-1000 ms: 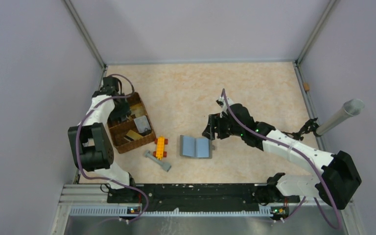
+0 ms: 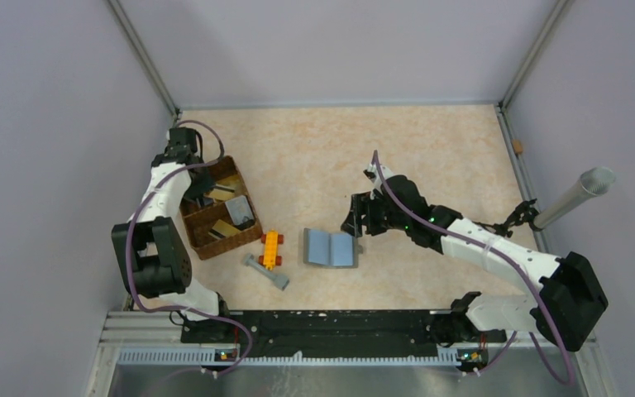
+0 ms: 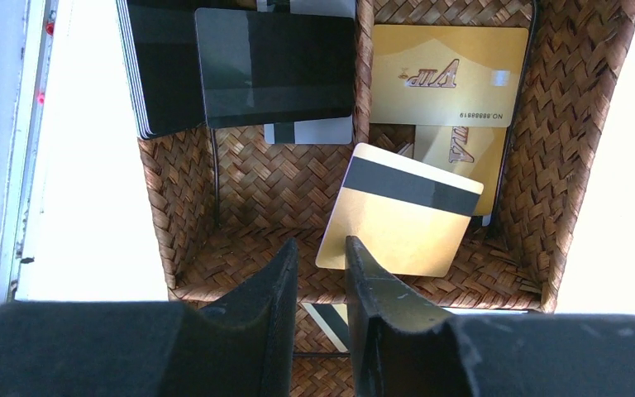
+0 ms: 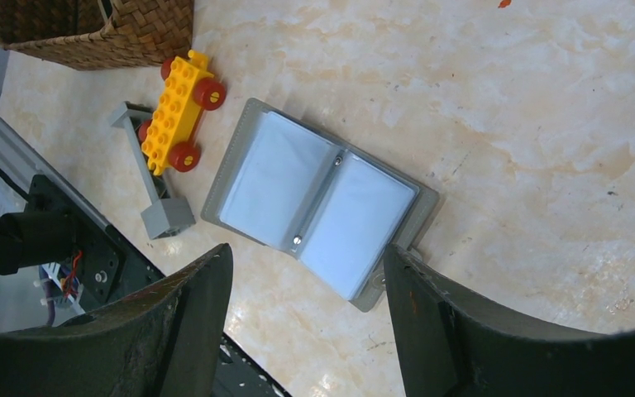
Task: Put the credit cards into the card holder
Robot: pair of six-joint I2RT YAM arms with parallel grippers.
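Observation:
A woven basket point(image 2: 220, 246) at the left holds gold, silver and black cards. My left gripper hangs over it, part open, with nothing clearly held; in the left wrist view a gold card with a stripe point(image 3: 405, 223) lies beside its fingertips, and black cards point(image 3: 278, 70) and other gold cards point(image 3: 449, 66) lie farther up. The card holder point(image 4: 277, 174), grey with two pale panels, lies open on the table. My right gripper is over the table by the holder, its fingers apart with nothing between them.
A yellow toy car point(image 2: 271, 248) and a grey tool point(image 2: 264, 273) lie between basket and holder. The back and middle of the table point(image 2: 322, 149) are clear. A grey cylinder point(image 2: 570, 198) stands at the far right.
My left arm has shifted slightly leftward over the basket, uncovering a little more of the cards. The right arm is practically still.

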